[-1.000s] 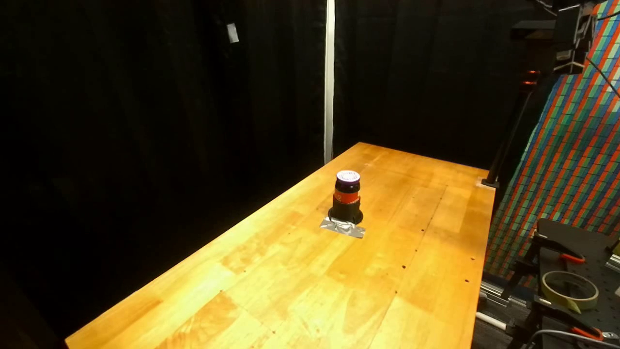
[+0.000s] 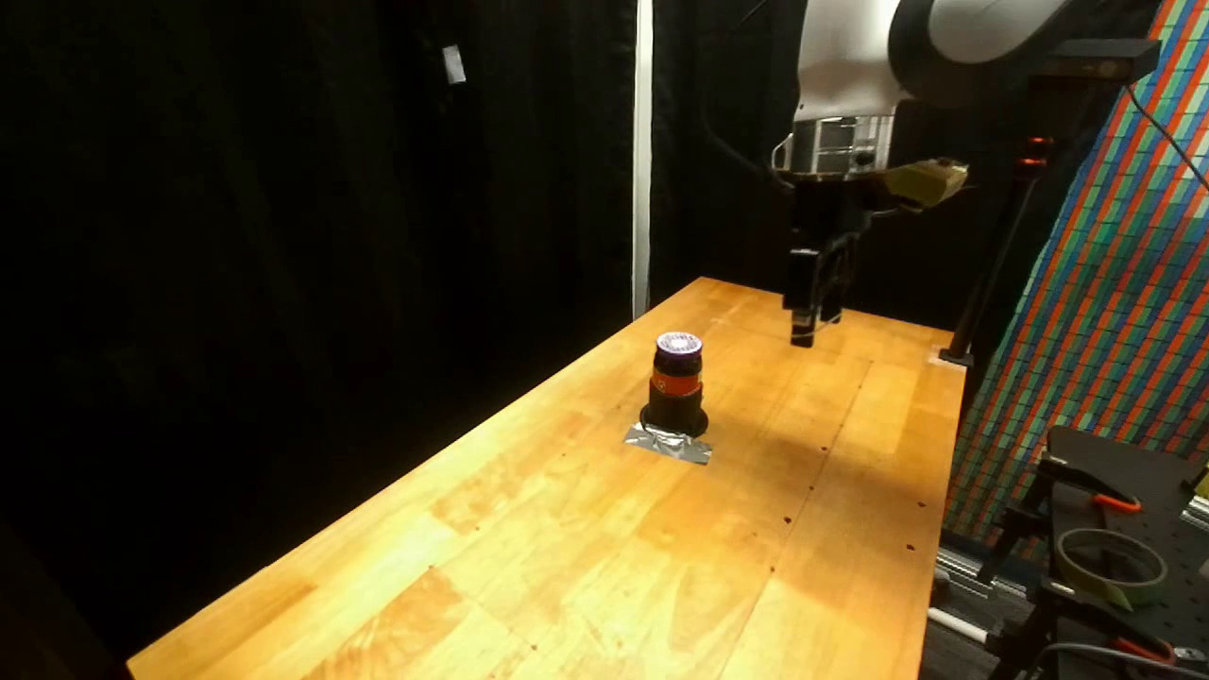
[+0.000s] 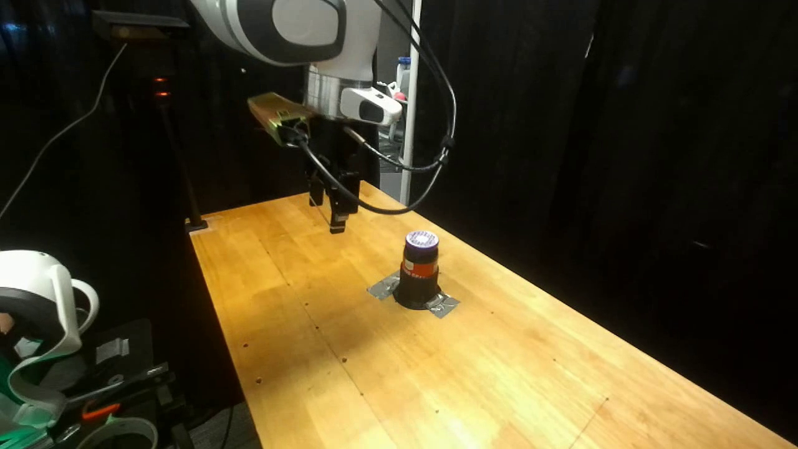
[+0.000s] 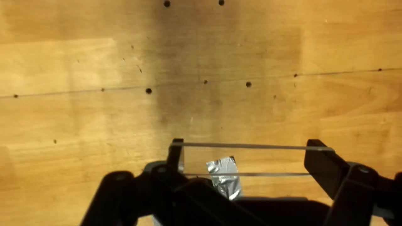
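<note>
A dark jar [image 2: 676, 383] with a red label and a white-and-purple lid stands upright in a black base [image 3: 415, 292], which silver tape [image 3: 444, 305] fixes to the wooden table. My gripper [image 2: 817, 331] hangs over the table behind the jar, apart from it and pointing down. In the wrist view its fingers [image 4: 320, 160] are wide apart, with thin bands stretched across and nothing held between them; the gripper is open. Only a strip of silver tape [image 4: 226, 177] shows below the bands there, and the jar itself is hidden from that camera.
The wooden table [image 2: 544, 544] is otherwise bare around the jar. Black curtains hang behind it. A dark side bench with a tape roll [image 2: 1111, 565] and clamps sits beyond the table's edge. A cable [image 3: 419, 198] loops from the arm near the gripper.
The arm has swung in from the upper right and come down over the far part of the table. The jar and its base stand where they were.
</note>
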